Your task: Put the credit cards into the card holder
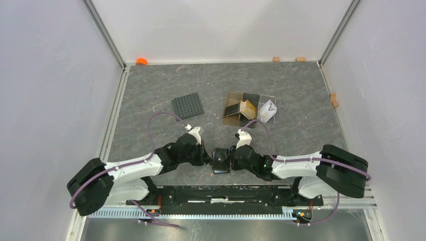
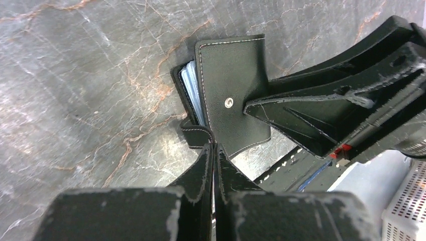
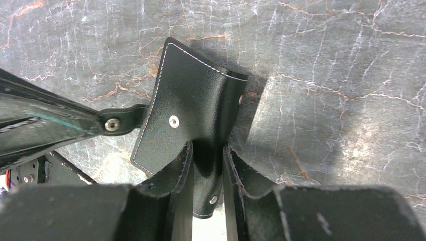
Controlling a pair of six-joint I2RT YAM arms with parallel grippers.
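Note:
The black leather card holder [image 2: 233, 95] lies on the grey table with a metal snap on its front cover. Pale bluish card or sleeve edges [image 2: 192, 90] show between its covers. My right gripper is shut on the holder's folded spine side. A short closure strap [image 2: 198, 134] with a snap [image 3: 112, 124] sticks out from the holder's opposite side. My left gripper is shut at that side, the strap's free end reaching in at its fingertips; the strap bends up in the left wrist view.
Behind the grippers stands a clear divided box [image 1: 231, 121] with several boxes and packets inside. A dark ridged mat [image 1: 187, 106] lies to its left. Table around the holder is bare; the black front rail [image 1: 226, 193] runs close by.

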